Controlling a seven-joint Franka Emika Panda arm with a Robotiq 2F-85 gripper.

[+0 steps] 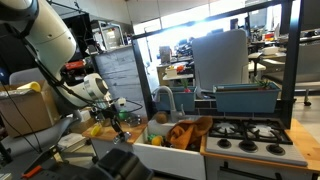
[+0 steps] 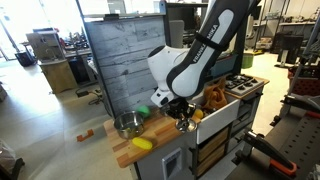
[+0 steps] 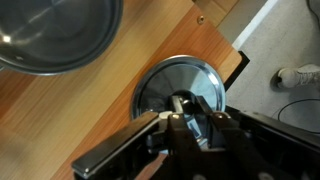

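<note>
A shiny round metal lid (image 3: 150, 88) with a dark centre lies under my gripper in the wrist view. The fingers are shut at its middle, apparently on its knob, though they hide most of what is between them. In exterior view 2 the lid (image 2: 187, 126) is below the gripper (image 2: 184, 108), close to the front edge of the wooden counter. A metal pot (image 2: 128, 124) stands apart from it, and the open pot (image 3: 62, 30) shows at the upper left in the wrist view.
A yellow item (image 2: 142, 143) and a green item (image 2: 144, 113) lie near the pot. Beside the arm is a white sink (image 1: 168, 160) holding several colourful things, with a gas stove (image 1: 254, 140) beyond. Wood between pot and lid is clear.
</note>
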